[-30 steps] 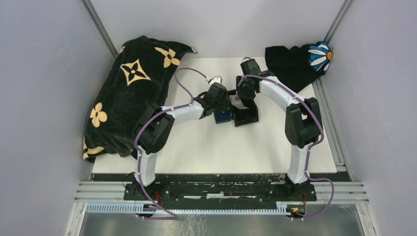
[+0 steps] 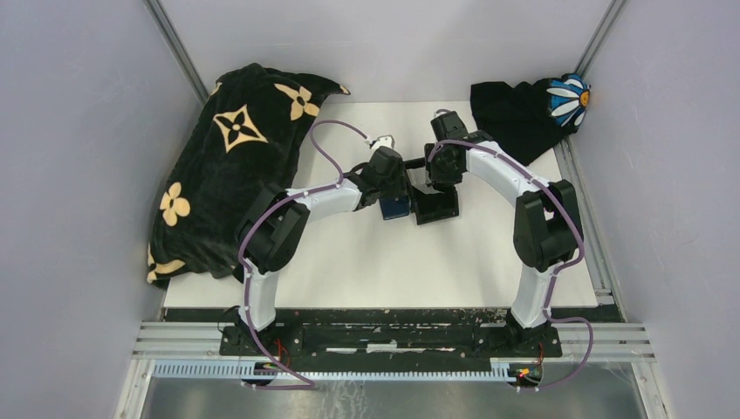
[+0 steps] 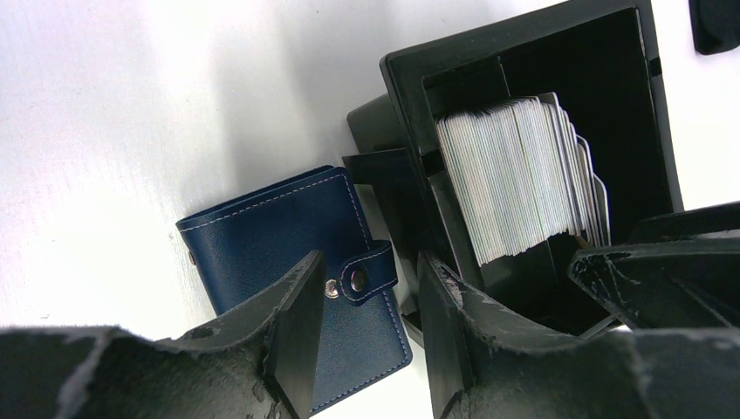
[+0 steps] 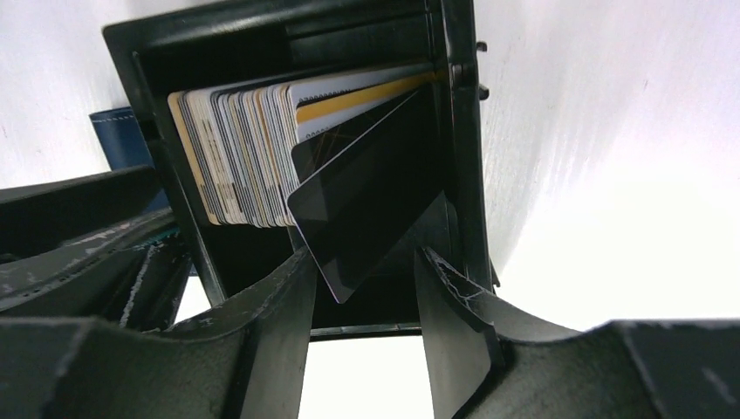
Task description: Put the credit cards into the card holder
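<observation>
The dark blue card holder [image 3: 279, 236], its snap strap unfastened, lies flat on the table against the left side of a black box [image 2: 437, 208]. Inside the box stands a row of white-edged cards, and in the right wrist view a black card [image 4: 371, 201] leans aslant against the end of that row [image 4: 236, 157]. My left gripper is open above the holder's strap and the box's near wall, with nothing held. Over the box, my right gripper is open too; the black card's lower corner shows between its fingers, apart from both.
Both grippers are close together, and the left one [image 4: 96, 244] intrudes at the right wrist view's left edge. A black patterned cushion [image 2: 236, 166] covers the table's left side; a black cloth [image 2: 515, 113] lies back right. The front table is clear.
My right gripper has shifted slightly right and toward the front over the box. The left arm, card holder and box look unmoved.
</observation>
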